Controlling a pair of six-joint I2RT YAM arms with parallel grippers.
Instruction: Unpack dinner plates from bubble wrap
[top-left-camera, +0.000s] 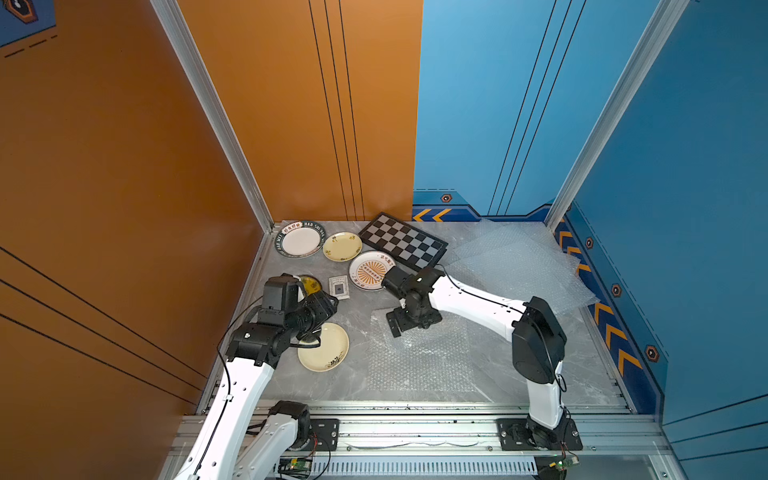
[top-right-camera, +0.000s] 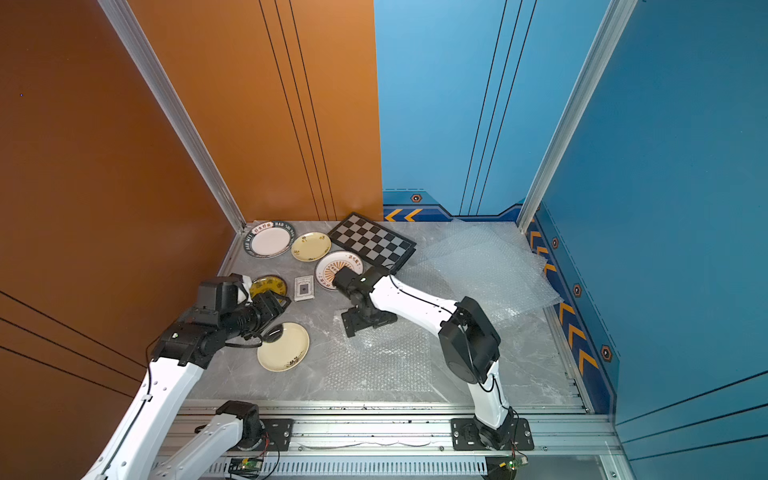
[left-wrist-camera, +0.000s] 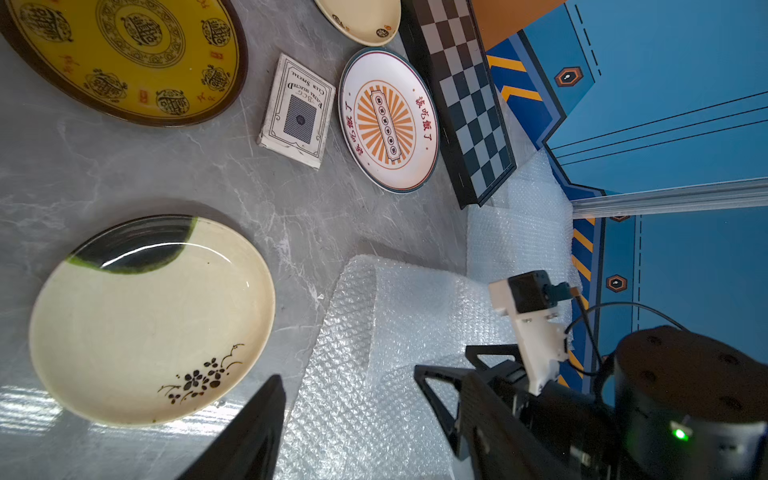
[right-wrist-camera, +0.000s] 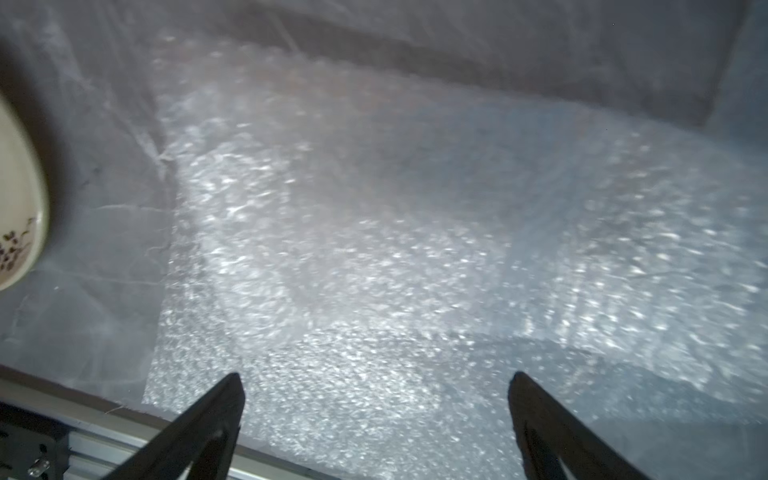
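A cream plate with a dark green patch (left-wrist-camera: 152, 320) lies bare on the table's left, below my left gripper, which stands open and empty. Right of that plate a sheet of bubble wrap (right-wrist-camera: 384, 264) lies partly folded over itself. Above this sheet hangs my right gripper, its fingers (right-wrist-camera: 209, 424) wide apart with nothing between them. Other unwrapped plates are the yellow-brown plate (left-wrist-camera: 144, 48), the white plate with an orange sunburst (left-wrist-camera: 388, 120), a small yellow plate (top-left-camera: 342, 246) and a white plate with a dark green rim (top-left-camera: 301, 238).
More bubble wrap (top-left-camera: 520, 264) is spread flat at the back right. A folded chessboard (top-left-camera: 402, 241) lies at the back middle, and a card box (left-wrist-camera: 297, 110) sits between plates. The right front of the table is clear.
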